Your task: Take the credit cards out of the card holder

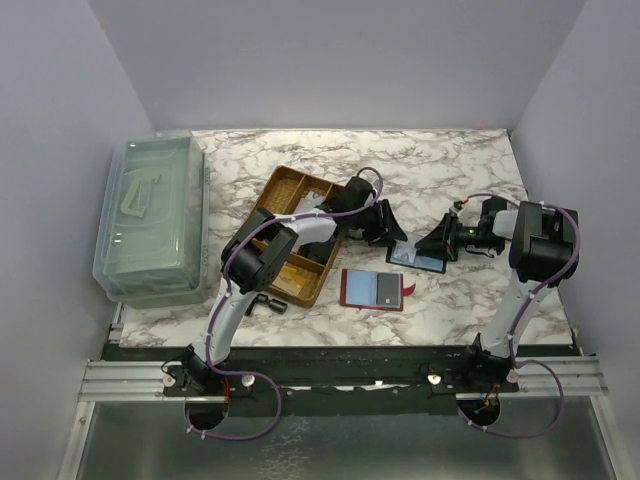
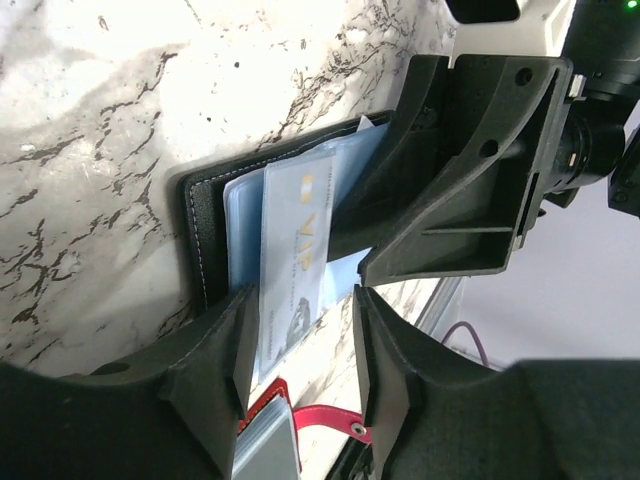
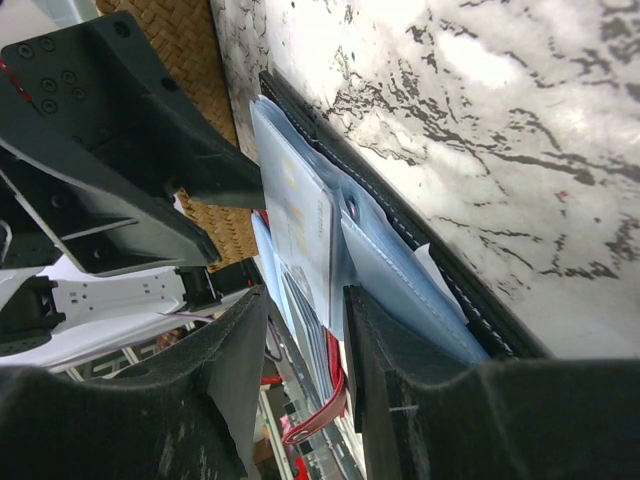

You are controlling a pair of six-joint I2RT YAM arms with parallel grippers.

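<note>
The black card holder (image 1: 430, 262) lies open on the marble, blue sleeves inside and a pale card (image 2: 295, 245) marked VIP raised within it. My left gripper (image 1: 390, 232) reaches in from the left, its parted fingertips (image 2: 235, 315) at the card's near end. My right gripper (image 1: 445, 240) stands open over the holder's right part, one finger reaching behind the card in the left wrist view; in the right wrist view the card is just beyond its fingertips (image 3: 365, 325).
A red holder (image 1: 371, 289) with blue and grey panels lies just in front. A wicker compartment box (image 1: 315, 290) sits left, a lidded plastic container (image 1: 148, 220) at far left. The back of the table is clear.
</note>
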